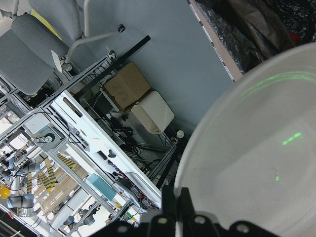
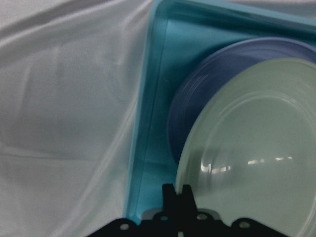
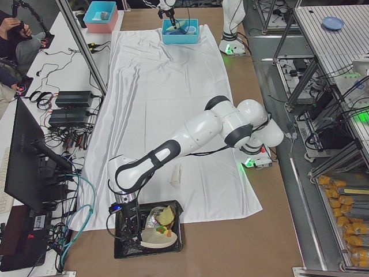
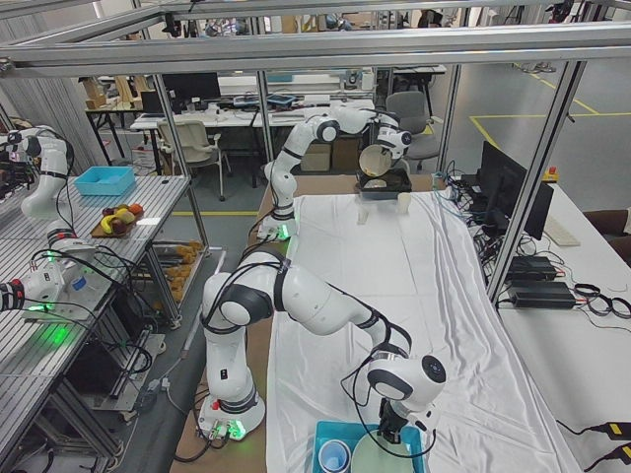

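My left gripper is shut on the rim of a cream plate [image 1: 247, 148], held tilted above a black lined bin [image 3: 124, 251] at one end of the cloth. My right gripper is shut on the rim of a pale green plate [image 2: 252, 148], which is over a blue plate [image 2: 197, 89] inside a light blue tub [image 2: 153, 89] at the other end. Whether the green plate rests on the blue one is unclear. A blue-and-white cup [image 4: 333, 455] stands in the tub.
The white cloth [image 3: 150, 75] is mostly clear between bin and tub, with a small pale item [image 3: 176, 174] near the bin. Monitors and cables line one side; a metal table [image 4: 138, 246] with another tub and fruit stands across an aisle.
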